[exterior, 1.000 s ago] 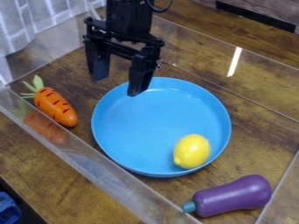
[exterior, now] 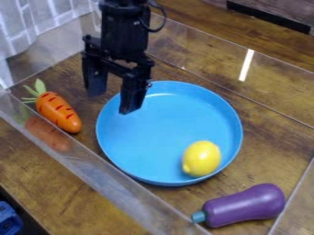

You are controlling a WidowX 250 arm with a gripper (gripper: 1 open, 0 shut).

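Observation:
My black gripper (exterior: 116, 83) hangs open above the upper left edge of a blue plate (exterior: 160, 138), its two fingers spread apart with nothing seen between them. An orange toy carrot (exterior: 57, 110) with green leaves lies left of the plate, to the lower left of the gripper. A yellow oval object (exterior: 201, 158), like a lemon, rests on the right lower part of the plate. A purple toy eggplant (exterior: 243, 205) lies outside the plate at the lower right.
The wooden table (exterior: 263, 101) is clear at the right and upper right. Clear panels run along the left and lower left, and a blue item is partly visible at the bottom left corner.
My gripper has shifted somewhat to the left, and its fingers look a little closer together. The plate and toys have not visibly moved.

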